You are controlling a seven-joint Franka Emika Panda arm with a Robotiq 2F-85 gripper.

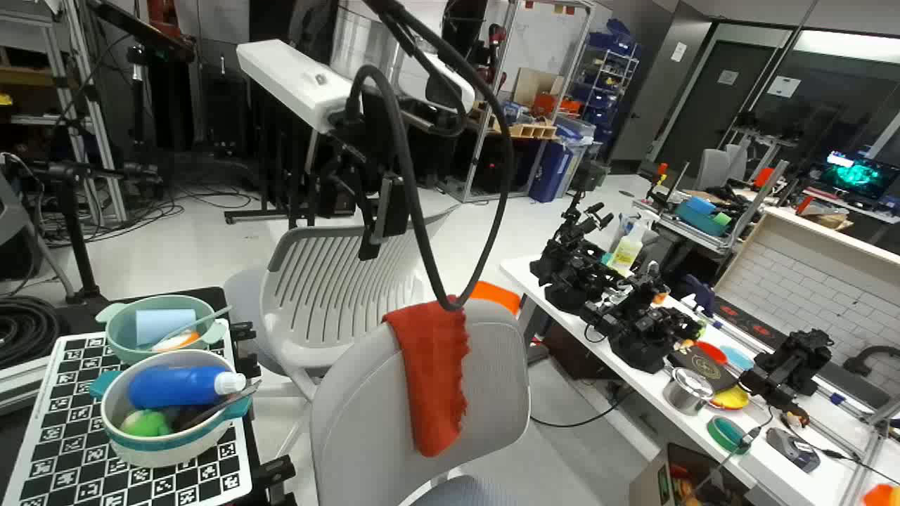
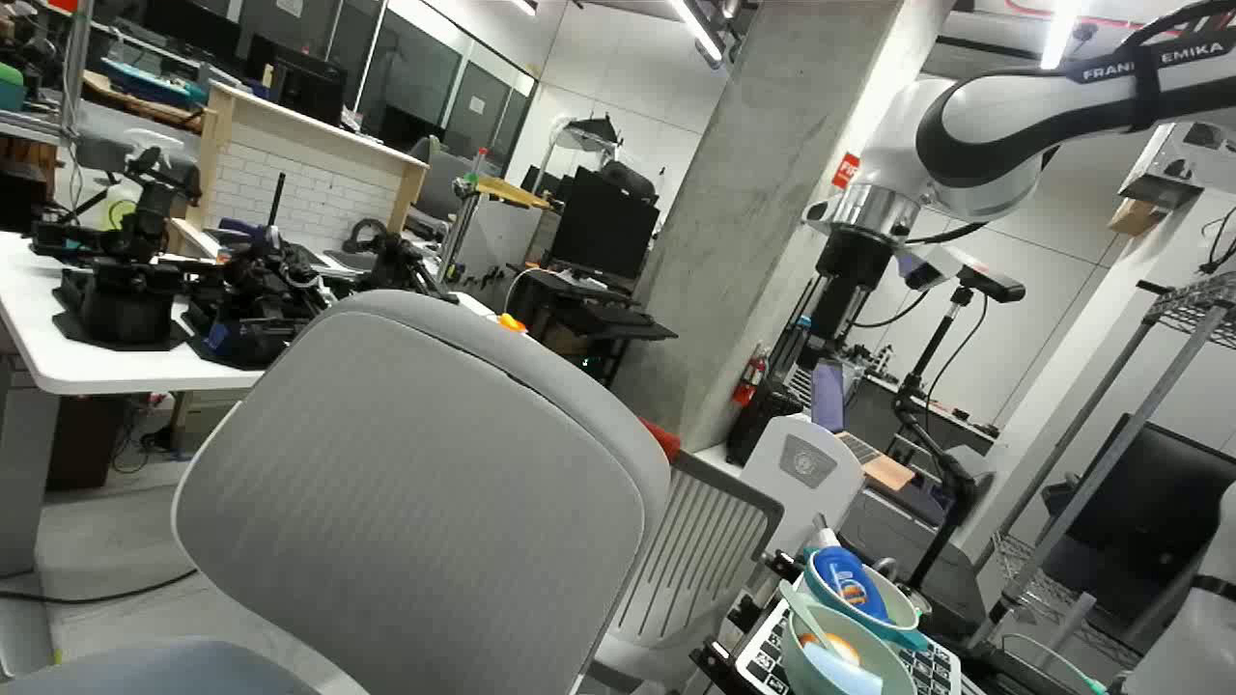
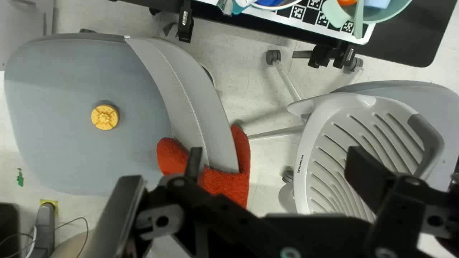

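Observation:
My gripper stands open high above the chairs, its two fingers far apart and nothing held between them. A red cloth [image 1: 430, 379] is draped over the backrest of a grey chair [image 1: 354, 413]; in the wrist view the cloth [image 3: 226, 182] lies just beyond the left finger and is partly hidden by it. On that chair's seat rests a round yellow object [image 3: 104, 117]. In exterior view 1 the gripper [image 1: 381, 221] hangs above and behind the cloth, clear of it. The other exterior view shows the gripper [image 2: 825, 376] pointing down.
A checkered board [image 1: 59, 447] carries a green bowl [image 1: 126, 333] with a light blue block and a white bowl [image 1: 164, 454] with a blue bottle. A second, slatted chair [image 3: 340, 159] stands close by. Several black robot arms crowd a white table [image 1: 620, 358].

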